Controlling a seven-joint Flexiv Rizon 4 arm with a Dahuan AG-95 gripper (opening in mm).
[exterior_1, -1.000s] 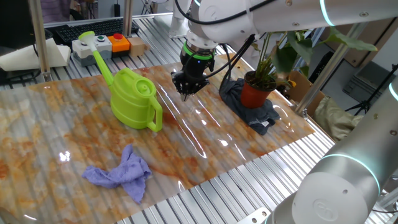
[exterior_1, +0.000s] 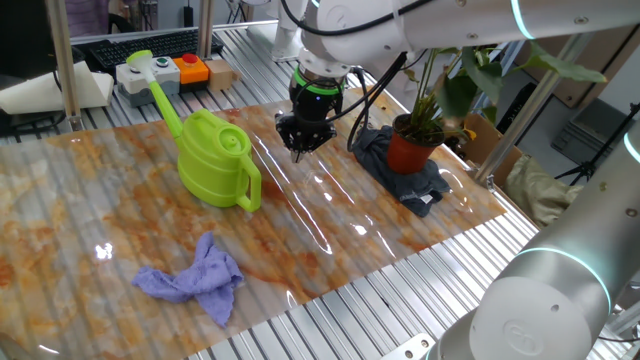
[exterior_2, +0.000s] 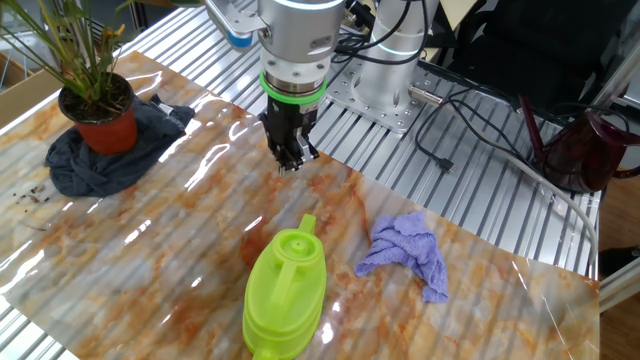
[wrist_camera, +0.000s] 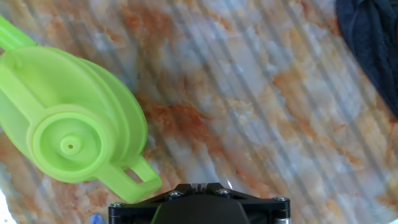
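Note:
My gripper (exterior_1: 297, 155) hangs above the marbled table sheet, between the watering can and the potted plant. Its fingertips meet at the bottom of the wrist view (wrist_camera: 199, 186), shut with nothing visible between them. The bright green watering can (exterior_1: 213, 165) stands upright, its spout towards the keyboard side and its handle (wrist_camera: 135, 180) on the gripper's side, apart from it. A crumpled purple cloth (exterior_2: 405, 253) lies on the sheet near the can. The plant in its reddish-brown pot (exterior_2: 108, 134) rests on a dark grey cloth (exterior_2: 70, 171).
A control box (exterior_1: 150, 82) with buttons and a keyboard (exterior_1: 150, 46) lie beyond the can. A dark red pitcher (exterior_2: 580, 150) stands on the slatted metal table by the arm's base. Open sheet surrounds the purple cloth.
The black cable beside the gripper has shifted slightly. Gripper, watering can, cloths and plant look unmoved.

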